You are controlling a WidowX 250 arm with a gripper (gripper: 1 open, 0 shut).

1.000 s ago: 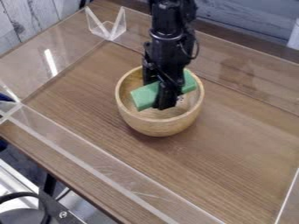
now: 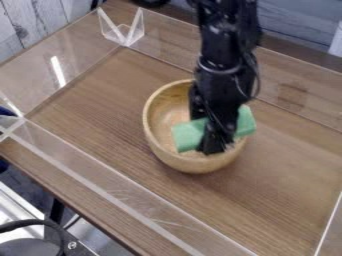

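My black gripper (image 2: 214,130) reaches down from the top centre into a round wooden bowl (image 2: 171,148) in the middle of the table. A green object (image 2: 190,134) is at its fingertips, over the bowl's right part, with one piece reaching out to the right. The fingers hide much of it, and whether they are closed on it is unclear.
The wooden tabletop (image 2: 94,120) is clear to the left and right. A clear V-shaped piece (image 2: 123,28) is at the back left. Black cables or hardware (image 2: 34,243) lie off the front-left corner.
The gripper has come lower and nearer the front, and the green object has shifted toward the front right with it. The bowl sits slightly farther forward and right.
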